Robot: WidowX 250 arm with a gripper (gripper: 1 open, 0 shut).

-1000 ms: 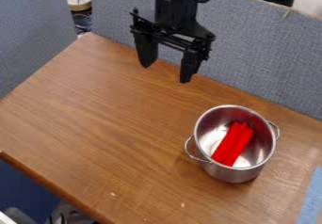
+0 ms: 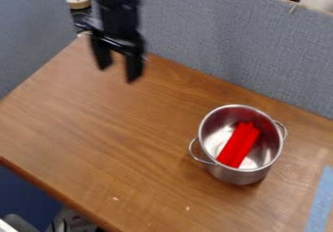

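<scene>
My black gripper point(image 2: 117, 62) hangs blurred over the upper left of the wooden table, its two fingers apart with nothing visible between them. A steel pot point(image 2: 260, 167) with two wire handles stands on the right of the table, and a red object point(image 2: 239, 142) lies inside it. The gripper is well away from the pot.
The wooden table point(image 2: 117, 148) is bare from the middle to the left. Grey padded panels point(image 2: 228, 41) border the back and left. A light blue strip point(image 2: 320, 197) lies at the right edge.
My gripper has swept left across the back of the table, away from the pot's side. The pot and the red object have not moved.
</scene>
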